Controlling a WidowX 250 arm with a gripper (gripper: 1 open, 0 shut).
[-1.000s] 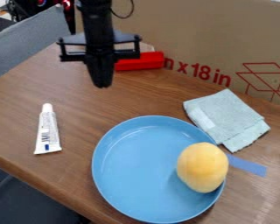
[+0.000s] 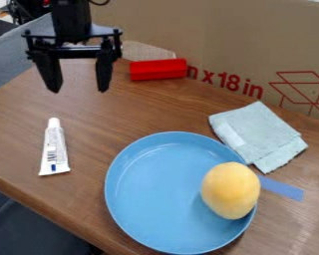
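My gripper [image 2: 76, 75] hangs open over the back left of the wooden table, its black fingers apart with nothing held between them. A white tube [image 2: 55, 149] lies on the table below it, toward the front left. A blue plate [image 2: 156, 199] sits at the front centre, with a yellow round object [image 2: 230, 190] resting on its right part. A red object [image 2: 159, 70] lies behind, to the right of the gripper. A folded pale cloth [image 2: 255, 134] is behind the plate at the right.
A cardboard panel [image 2: 242, 40] stands along the back. A strip of blue tape [image 2: 282, 189] is on the table right of the plate. The middle-left of the table is clear. The table's edge drops off at the lower left.
The gripper has moved left and slightly up, and its fingers appear farther apart. The objects on the table have stayed in place.
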